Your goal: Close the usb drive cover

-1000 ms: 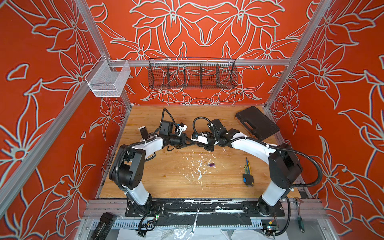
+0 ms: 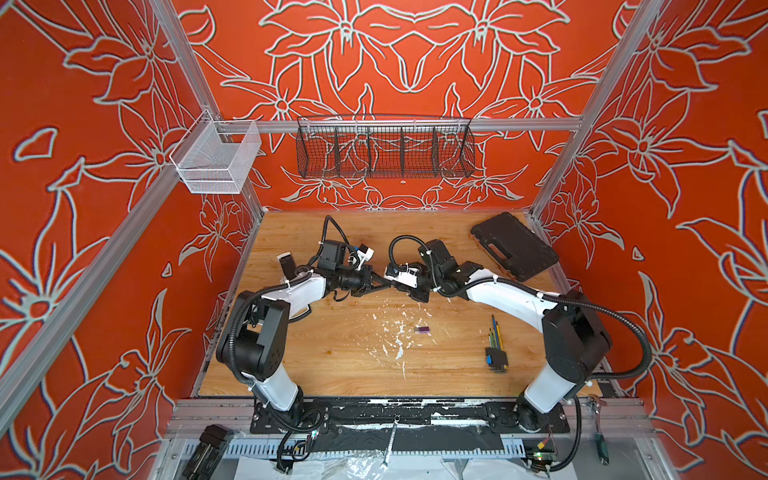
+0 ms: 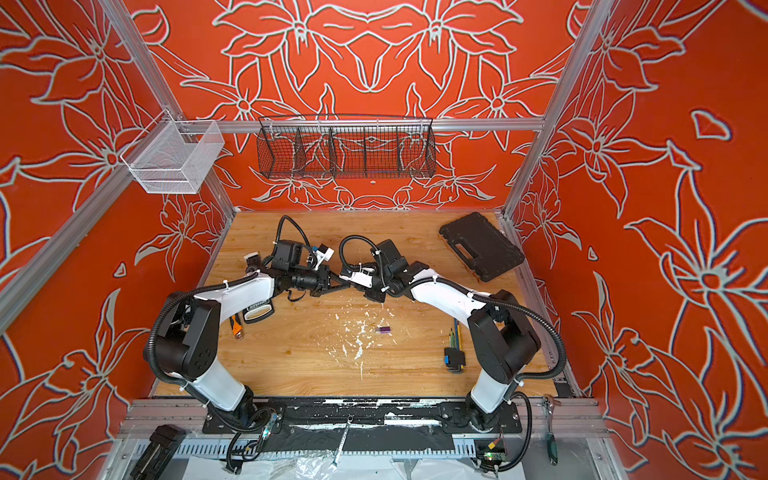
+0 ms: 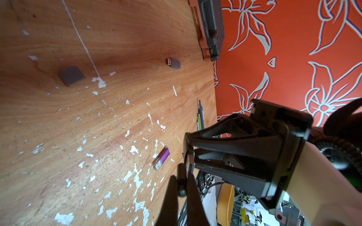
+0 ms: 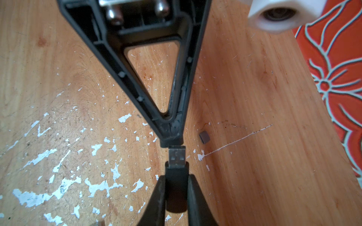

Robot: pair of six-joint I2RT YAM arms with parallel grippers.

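Observation:
My two grippers meet tip to tip above the middle of the table, left [image 2: 384, 285] from the left and right [image 5: 176, 177] from the right. In the right wrist view a black USB drive [image 5: 176, 156] sits at my right gripper's fingertips, which are shut on it; its silver metal plug sticks out. My left gripper is shut; what lies between its fingers is hidden. A purple USB drive [image 4: 161, 158] lies on the table below, with a grey USB stick [image 4: 173, 63] and a small grey square [image 4: 71, 75] farther off.
A black case [image 2: 513, 246] lies at the back right, a set of coloured tools [image 2: 496, 356] at the front right. Wire baskets [image 2: 384, 152] hang on the back rail. The table's front middle is fairly clear apart from the drive.
Over the last second my right arm has shifted slightly toward the front and right. My left arm has hardly moved.

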